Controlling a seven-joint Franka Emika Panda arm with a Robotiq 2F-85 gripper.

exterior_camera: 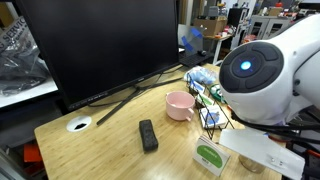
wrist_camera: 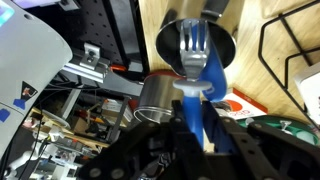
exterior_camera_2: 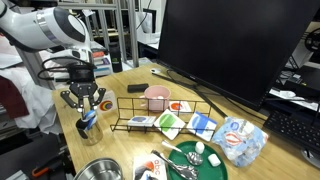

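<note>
In the wrist view, my gripper is shut on the blue handle of a fork (wrist_camera: 194,42). Its metal tines point away from me and overlap the dark mouth of a metal cup (wrist_camera: 166,42); how deep they reach cannot be told. A second blue item (wrist_camera: 215,74) shows beside the fork. Exterior view 2 has the gripper (exterior_camera_2: 90,101) right above the metal cup (exterior_camera_2: 91,134), with blue showing at the cup's mouth. In exterior view 1 the white arm (exterior_camera: 265,85) hides the fingers, and only part of the cup (exterior_camera: 247,165) shows.
A metal bowl (exterior_camera_2: 99,169) stands close to the cup. Nearby are a wire rack (exterior_camera_2: 175,108), a green plate (exterior_camera_2: 207,171) with utensils, a pink mug (exterior_camera_2: 156,97) and a white-green box (exterior_camera: 211,155). The left part of the table (exterior_camera: 100,150) is clear.
</note>
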